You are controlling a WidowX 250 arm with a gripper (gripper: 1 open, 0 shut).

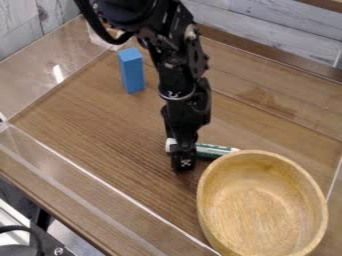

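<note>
The black gripper (183,150) reaches down from the top to the wooden table, low over a white and green marker-like object (211,151) that lies behind the tan oval bowl. The gripper's fingers are around the object's left part; whether they have closed on it is unclear, as the dark fingers hide that part. The tan bowl (262,238) fills the lower right and is empty.
A blue block (131,70) stands upright at the back left. The front left of the wooden table (80,130) is clear. A pale wooden wall runs along the back.
</note>
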